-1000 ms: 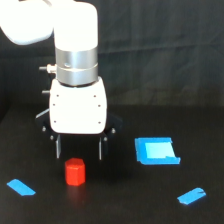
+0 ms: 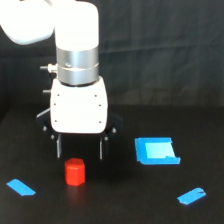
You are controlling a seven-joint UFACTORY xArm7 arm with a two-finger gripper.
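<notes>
A red block (image 2: 75, 172) stands on the dark surface, left of centre. My gripper (image 2: 79, 154) points straight down, its two thin dark fingers (image 2: 101, 150) well apart. Nothing sits between them. In the image the fingertips end close to the level of the block's top edge, one to either side of it. How far in front of or behind the block they are cannot be told from this one view. To the right lies a pale patch (image 2: 158, 150) bordered in blue tape.
Strips of blue tape lie at the left (image 2: 20, 187) and at the lower right (image 2: 191, 196). Between the red block and the taped patch the dark surface is clear. A black backdrop closes off the rear.
</notes>
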